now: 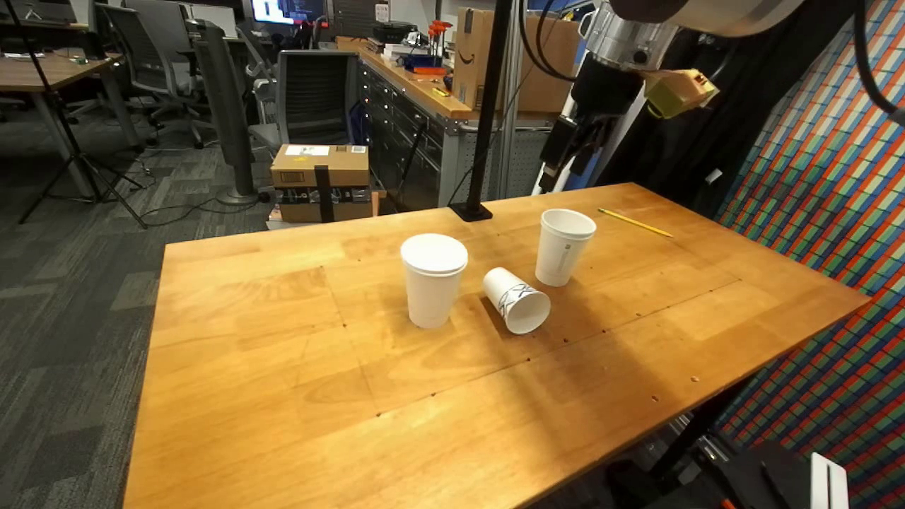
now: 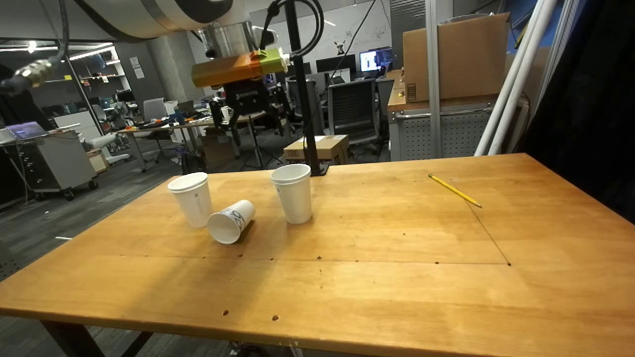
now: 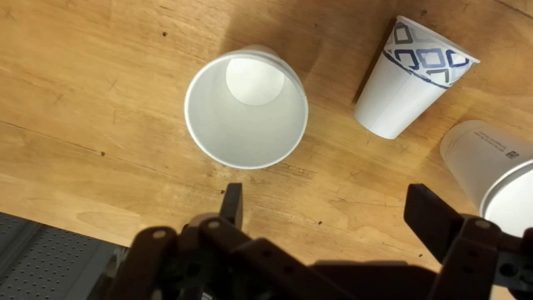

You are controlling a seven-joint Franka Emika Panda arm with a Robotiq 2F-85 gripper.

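Observation:
My gripper is open and empty, its two dark fingers (image 3: 232, 205) wide apart above the wood. In exterior view 1 the gripper (image 1: 568, 172) hangs above the table's far side. An open white paper cup (image 3: 247, 112) stands upright, just ahead of the left finger in the wrist view. Beside it a smaller white cup (image 3: 399, 90) with a blue-and-grey pattern lies on its side. A third, upright white cup (image 3: 482, 157) is at the right edge, partly hidden by the right finger; its top (image 1: 433, 254) looks flat and white.
A yellow pencil (image 2: 455, 190) lies apart from the cups on the wooden table (image 2: 381, 297). A black pole (image 1: 483, 110) rises at the far table edge. Much of the near tabletop is bare.

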